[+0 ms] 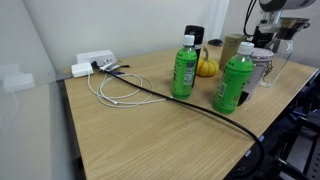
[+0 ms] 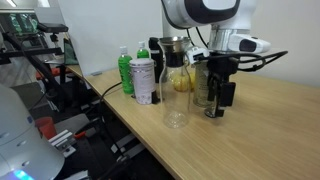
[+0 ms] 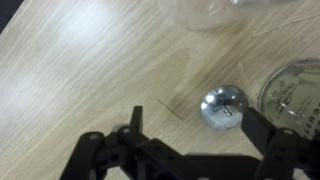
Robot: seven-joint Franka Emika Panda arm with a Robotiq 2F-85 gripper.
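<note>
A small shiny silver dome-shaped object (image 3: 224, 106) rests on the wooden table in the wrist view, toward the right side of the space between my fingers. My gripper is open, its black fingertips wide apart with nothing held. Exterior view 2 has the gripper (image 2: 221, 92) pointing down above the table, with a small silver, shiny object (image 2: 213, 128) below it. In exterior view 1 the gripper is small and partly hidden behind other things at the upper right.
Close to the gripper stand a clear tall container (image 2: 177, 100) and a round-topped jar (image 3: 297, 97). Green bottles (image 1: 185, 68), a white patterned can (image 2: 144, 80) and a small pumpkin (image 1: 208, 66) stand farther off. A black cable crosses the table. The table's right part (image 2: 275, 120) is clear.
</note>
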